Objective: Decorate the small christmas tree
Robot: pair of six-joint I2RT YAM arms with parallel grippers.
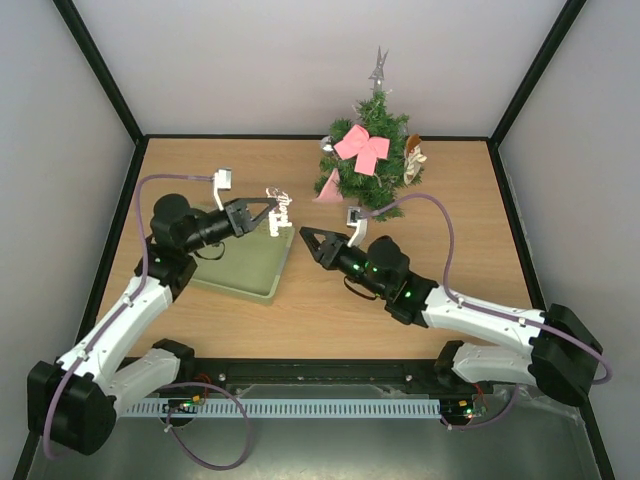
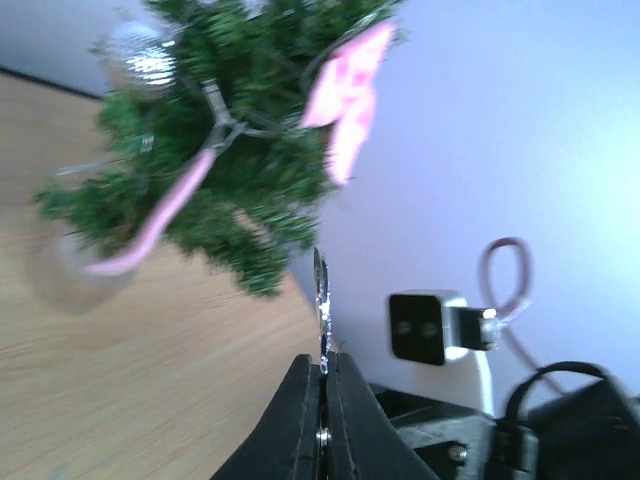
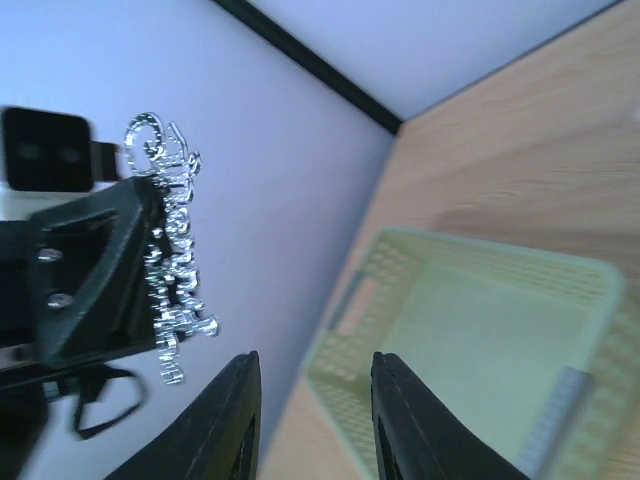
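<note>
A small Christmas tree [image 1: 370, 160] with pink bows and a silver ball [image 2: 140, 62] stands at the back right. My left gripper [image 1: 269, 205] is raised left of it, shut on a thin silvery letter ornament [image 1: 280, 210], which shows edge-on in the left wrist view and from its face in the right wrist view [image 3: 172, 250]. My right gripper [image 1: 309, 236] hangs lower, right of the tray, with its fingers apart and nothing seen between them.
A pale green tray [image 1: 245, 295] lies on the left half of the table, empty. Bare wood [image 1: 450, 220] surrounds it and the tree's foot.
</note>
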